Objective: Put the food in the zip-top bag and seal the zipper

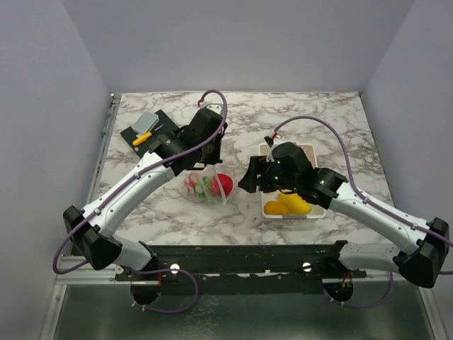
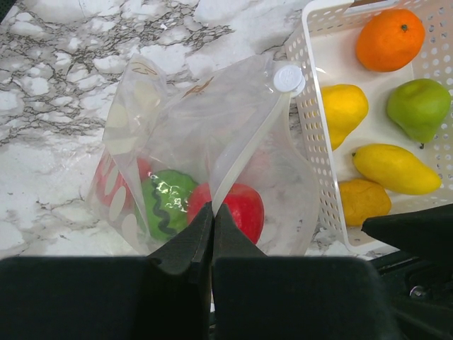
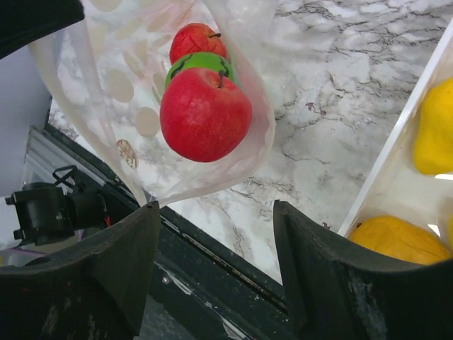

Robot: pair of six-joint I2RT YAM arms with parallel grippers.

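The clear zip top bag (image 2: 283, 191) lies mouth-up on the marble table, its edge pinched in my left gripper. Inside it are a large red apple (image 3: 205, 115), a green striped melon (image 2: 167, 202) and a smaller red fruit (image 3: 197, 41). The bag's mouth gapes, and a white round slider (image 2: 287, 78) sits at one end of its rim. Over the gap between bag and basket, my right gripper stands open with nothing between its fingers.
Right of the bag, a white basket (image 2: 320, 134) holds an orange (image 2: 390, 40), a green pear (image 2: 419, 110) and several yellow fruits. A black board (image 1: 164, 126) with a yellow-handled tool (image 1: 142, 139) and a clear box (image 1: 146, 122) lies at the back left.
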